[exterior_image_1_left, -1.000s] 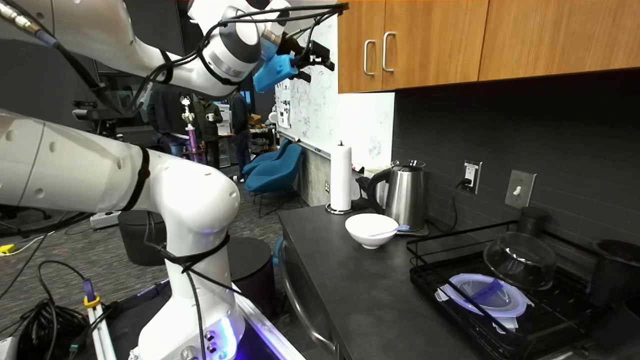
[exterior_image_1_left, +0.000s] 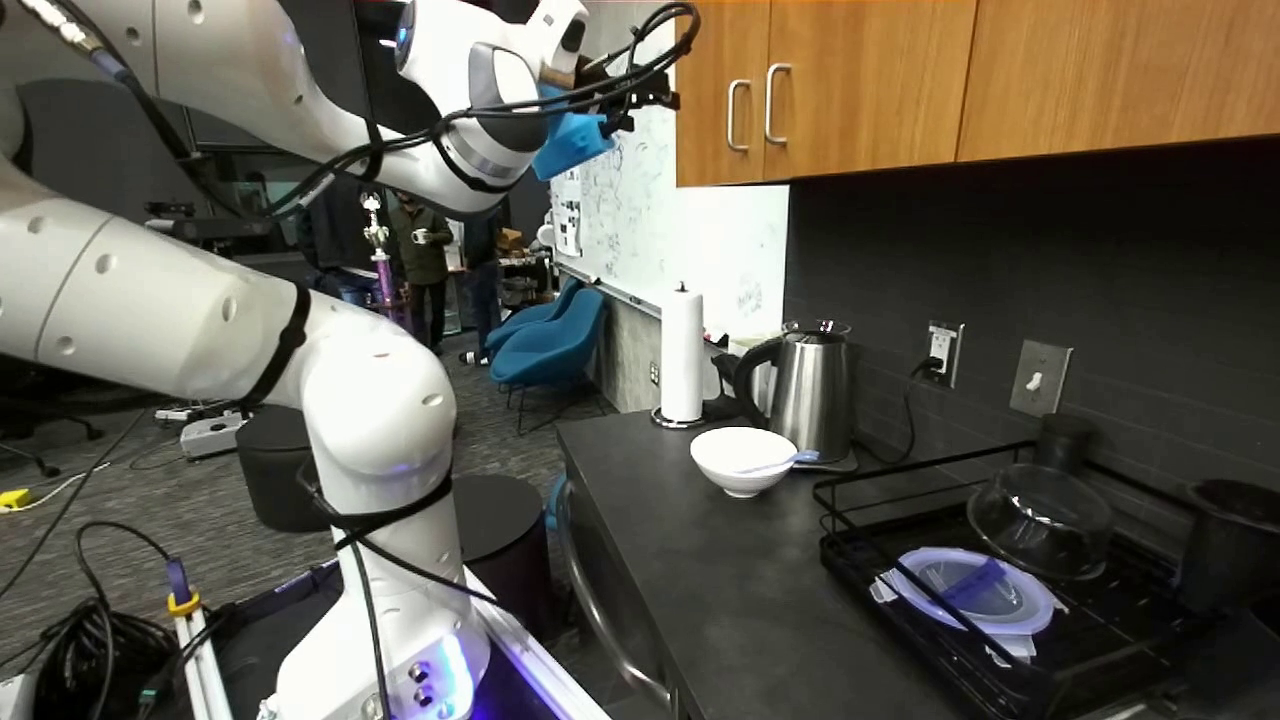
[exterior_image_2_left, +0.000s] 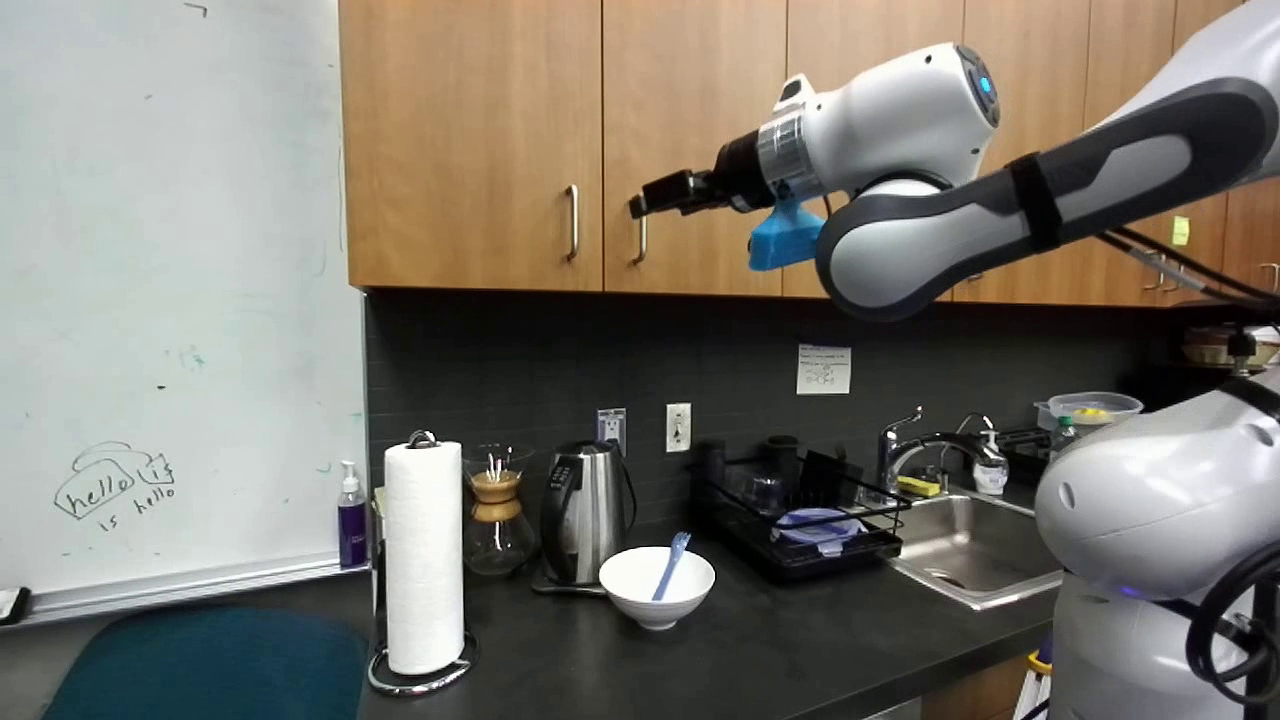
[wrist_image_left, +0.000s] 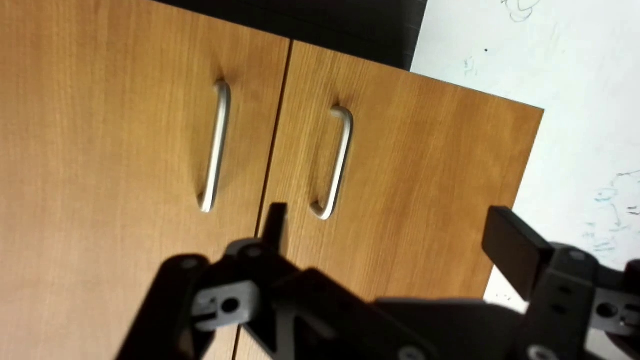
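Note:
My gripper is open, its black fingers wide apart with nothing between them. In the wrist view, two wooden cabinet doors fill most of the background, each with a metal bar handle. One handle (wrist_image_left: 216, 147) lies left of both fingers; the other handle (wrist_image_left: 339, 162) appears above the gap, nearer the left finger. Seen from exterior view 2, the gripper (exterior_image_2_left: 660, 198) overlaps the top of the right door's handle (exterior_image_2_left: 642, 240). It is raised to cabinet height in exterior view 1, left of the cabinet (exterior_image_1_left: 870, 78). Contact cannot be judged.
Below, on the dark counter (exterior_image_2_left: 768, 654), stand a paper towel roll (exterior_image_2_left: 423, 558), a kettle (exterior_image_2_left: 588, 510) and a white bowl (exterior_image_2_left: 636, 606) with a blue utensil (exterior_image_2_left: 672, 564). A dish rack (exterior_image_2_left: 792, 552) sits beside the sink (exterior_image_2_left: 972, 546). Whiteboard (exterior_image_2_left: 168, 276) borders the cabinet.
In exterior view 1 the gripper and upper arm have shifted to the right, nearer the cabinet. The counter objects are unmoved.

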